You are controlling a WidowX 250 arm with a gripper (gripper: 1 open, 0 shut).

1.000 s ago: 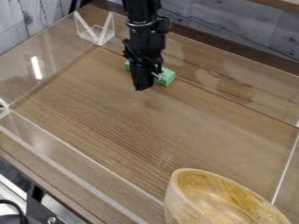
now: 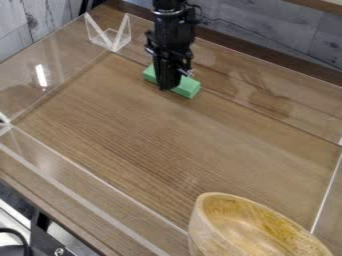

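Note:
My dark gripper point(image 2: 166, 74) reaches down from the top centre of the wooden table, its tip at a green block point(image 2: 183, 86) that lies on the tabletop. The gripper covers part of the block's left side. Whether the fingers are open or closed on it is too small and dark to tell.
A large yellow bowl point(image 2: 247, 226) sits at the bottom right. The wooden table point(image 2: 147, 150) is clear through the middle and right. Clear plastic pieces show at the top left and left edge. A grey wall edge runs along the back, and dark cables lie at the lower left corner.
My gripper has moved slightly back, away from the camera, and now sits over the green block, which shows more to the front of it than before.

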